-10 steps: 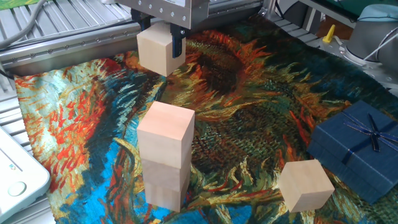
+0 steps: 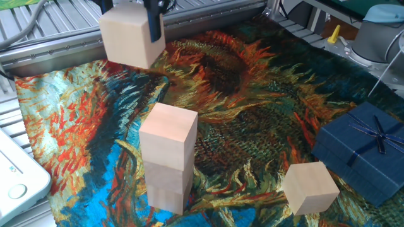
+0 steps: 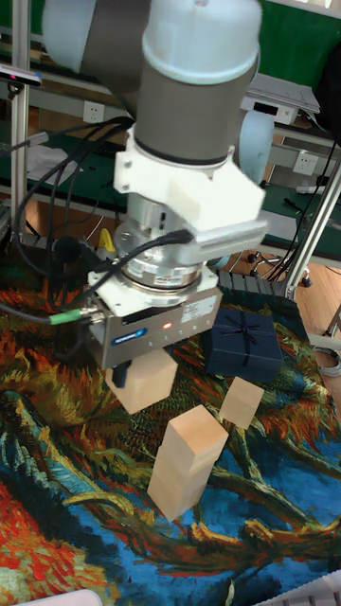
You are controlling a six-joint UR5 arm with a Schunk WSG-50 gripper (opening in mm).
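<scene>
A wooden cube [image 2: 131,38] hangs in the air, with my gripper [image 2: 129,22] shut on it; one dark finger [image 2: 154,22] lies against its right side. In exterior view 3 the held cube [image 3: 146,382] shows under the gripper body, with a dark finger [image 3: 119,375] at its left. Nearer the camera in exterior view 2 stands an upright stack of wooden blocks [image 2: 165,157], apart from the held cube. Its top block sits slightly out of line with those below. A single wooden cube [image 2: 310,188] rests on the cloth to the right of the stack.
A dark blue gift box [image 2: 353,161] with a ribbon bow sits at the right, beyond the single cube. The patterned cloth [image 2: 252,113] between stack and box is clear except for the single cube. A metal rail [image 2: 57,53] runs along the back, and a white device [image 2: 19,173] stands at the left.
My gripper has carried the held cube leftward, upward and closer to the camera in exterior view 2. The stack, single cube and blue box have stayed still.
</scene>
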